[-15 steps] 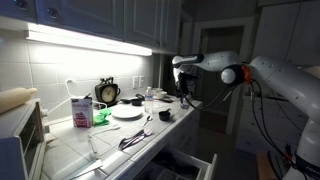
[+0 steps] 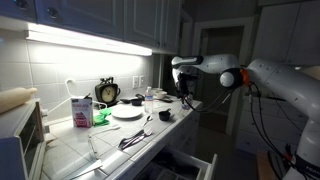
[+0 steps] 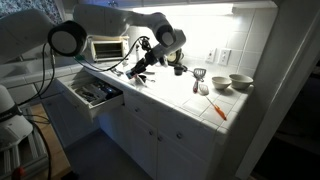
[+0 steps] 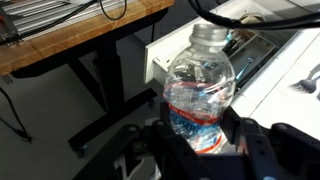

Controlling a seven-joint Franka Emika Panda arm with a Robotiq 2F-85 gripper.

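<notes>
In the wrist view a clear plastic bottle [image 4: 200, 85] with a red and blue label stands between the fingers of my gripper, which is shut on it. The bottle's neck points toward the top of that view. From exterior view 1, my gripper [image 2: 186, 96] is at the far end of the counter, too small and dark to make out its fingers. Exterior view 2 puts the gripper [image 3: 138, 76] over the counter's front edge, near the open drawer; the bottle is hard to make out there.
An open drawer [image 3: 92, 96] holding utensils juts out below the counter. A white plate [image 2: 128, 111], another bottle [image 2: 149, 100], a carton [image 2: 82, 111] and a dark cup [image 2: 165, 116] occupy the counter. Bowls [image 3: 241, 81] and utensils lie toward its other end. Cables hang from the arm.
The arm has shifted slightly near the far end of the counter. The counter items and the drawer look the same.
</notes>
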